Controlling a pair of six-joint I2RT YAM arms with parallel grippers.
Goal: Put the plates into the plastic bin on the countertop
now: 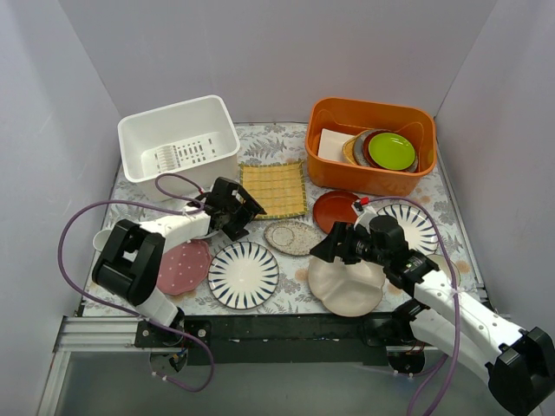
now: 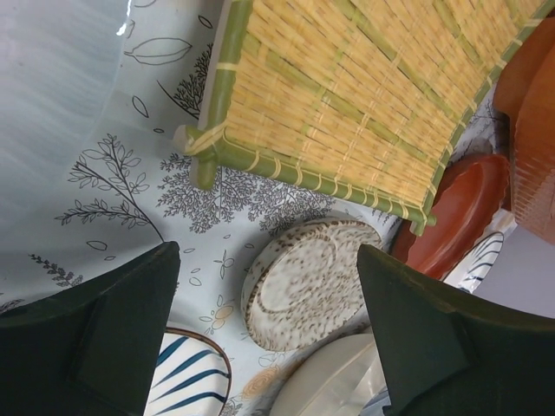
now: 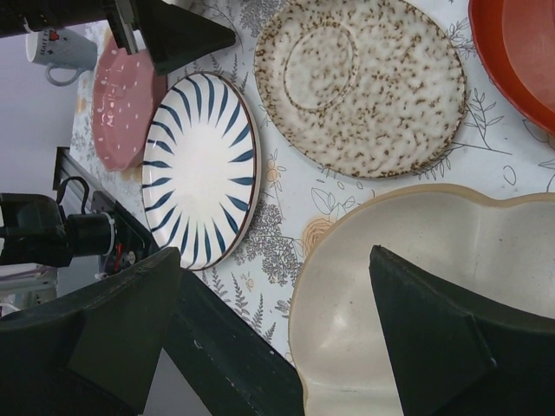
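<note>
My left gripper (image 1: 252, 219) hangs over the counter near the woven mat, its fingers apart and nothing between them. Beyond its fingers, the left wrist view shows a speckled plate (image 2: 310, 284). My right gripper is open and empty above the edge of a cream lobed plate (image 1: 347, 296). A blue-striped plate (image 1: 243, 275), a pink plate (image 1: 184, 267) and a red-brown plate (image 1: 336, 208) lie on the counter. Another striped plate (image 1: 409, 224) is partly hidden by the right arm. A white plastic bin (image 1: 222, 165) looks empty; an orange bin (image 1: 364, 179) holds several plates, with a green plate (image 1: 392, 151) on top.
The yellow woven mat (image 1: 273, 191) lies between the two bins. At the far left stands a white mug (image 3: 62, 48), beside the pink plate. Side walls close in the counter, and purple cables loop over both arms. Patterned cloth shows bare between the plates.
</note>
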